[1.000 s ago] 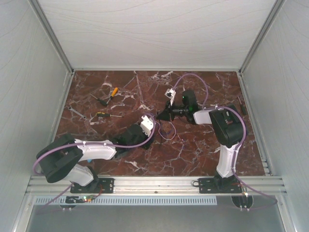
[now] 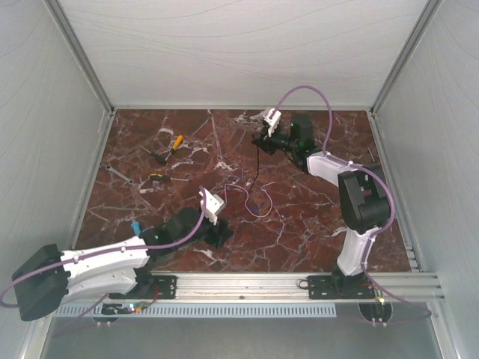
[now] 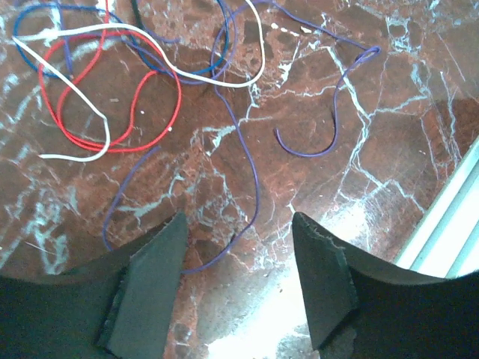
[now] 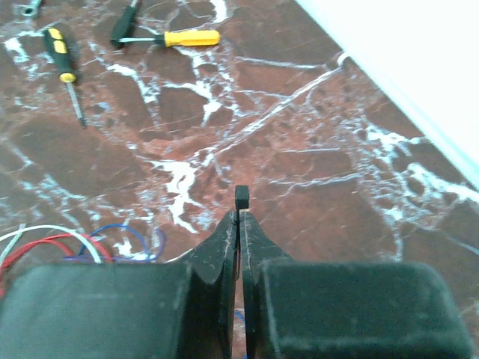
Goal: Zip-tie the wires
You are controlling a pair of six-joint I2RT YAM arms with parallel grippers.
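Note:
In the left wrist view, red wire (image 3: 178,105), white wire (image 3: 262,52) and blue and purple wire (image 3: 251,161) lie in loose loops on the marble table. My left gripper (image 2: 223,233) is open, its fingers parted above a stray purple strand with nothing held. Farther back, my right gripper (image 2: 263,142) is shut on a thin black zip tie (image 2: 257,161), which stretches down toward the wire bundle (image 2: 258,215). The zip tie's dark end (image 4: 242,197) pokes out between the fingertips in the right wrist view. Whether the tie encircles the wires cannot be made out.
Several hand tools lie on the left: a yellow-handled screwdriver (image 2: 177,142), a black-and-yellow screwdriver (image 2: 159,177) and a wrench (image 2: 118,174). White walls enclose the table, and a metal rail (image 2: 239,284) runs along the front. The right front of the tabletop is clear.
My left gripper has drawn away from the wires toward the front left. The right gripper has moved toward the back wall, and more of the black tie shows stretched below it.

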